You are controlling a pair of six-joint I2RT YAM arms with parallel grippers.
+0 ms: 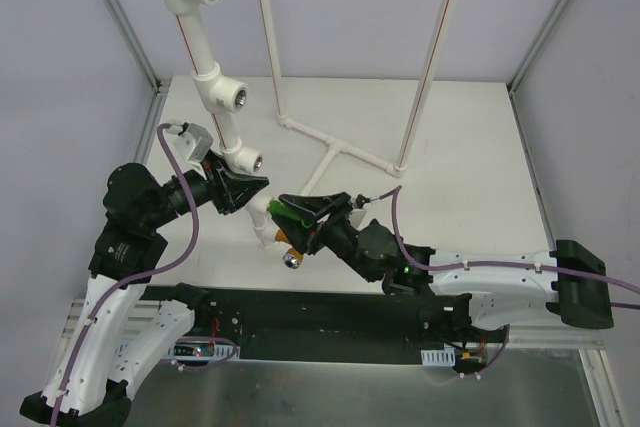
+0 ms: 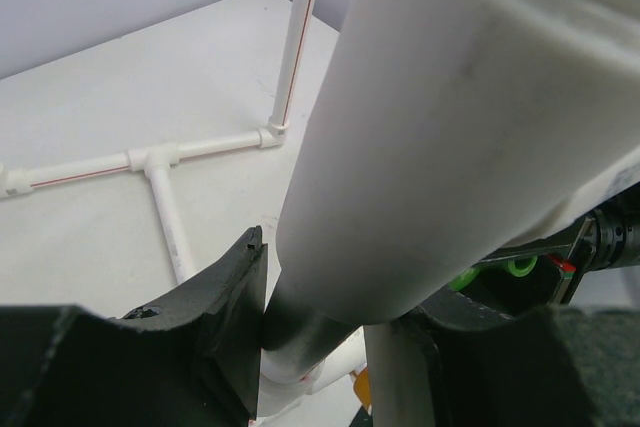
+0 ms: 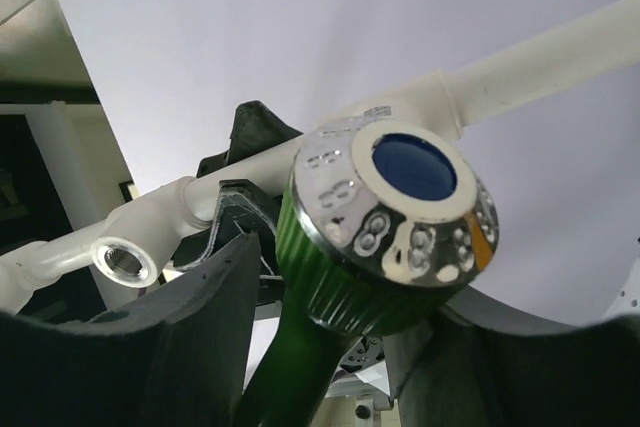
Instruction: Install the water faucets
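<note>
In the left wrist view a white pipe (image 2: 310, 322) passes between the fingers of my left gripper, which touch it on both sides; from above, the left gripper (image 1: 258, 193) sits beside the column of pipe outlets. My right gripper (image 1: 298, 225) is shut on a green piece with a chrome end; a separate orange one with a metal end sits on the pipe. Up close, a chrome hub with a blue cap (image 3: 412, 167) stands in front of the right gripper, with the green handle (image 3: 290, 372) between its fingers.
Threaded outlets (image 1: 233, 96) face right along the upper pipe, the lowest (image 1: 250, 161) close above my left gripper. A white pipe frame (image 1: 330, 139) lies behind. The white panel (image 1: 465, 167) is clear at right.
</note>
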